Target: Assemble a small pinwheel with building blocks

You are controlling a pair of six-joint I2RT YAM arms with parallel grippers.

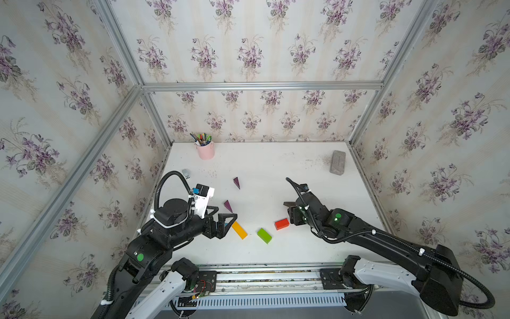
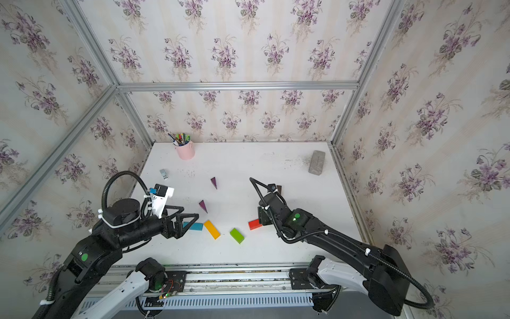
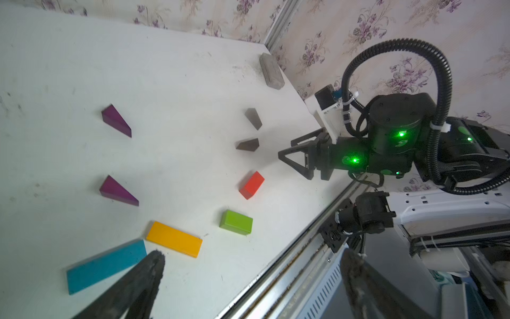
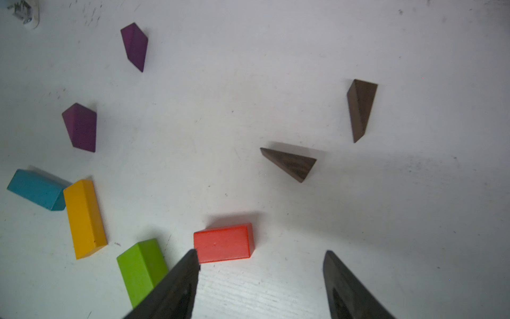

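Observation:
Loose on the white table lie a blue block [image 3: 106, 267], a yellow block [image 3: 174, 239], a green block [image 3: 236, 221] and a red block [image 4: 223, 243]. Two purple wedges [image 4: 135, 45] are at the left, and two dark brown wedges [image 4: 289, 162] at the right. My left gripper [image 1: 236, 217] is open above the blue and yellow blocks, empty. The right gripper points down with its fingers [image 4: 180, 287] apart, over the area right of the red block, nothing between them. In the top left view the arms hide the blue block and most of the brown wedges.
A pink cup with pens [image 1: 205, 151] stands at the back left, a small clear item [image 2: 164, 173] in front of it. A grey eraser-like block [image 1: 338, 162] lies at the back right. The middle of the back of the table is clear.

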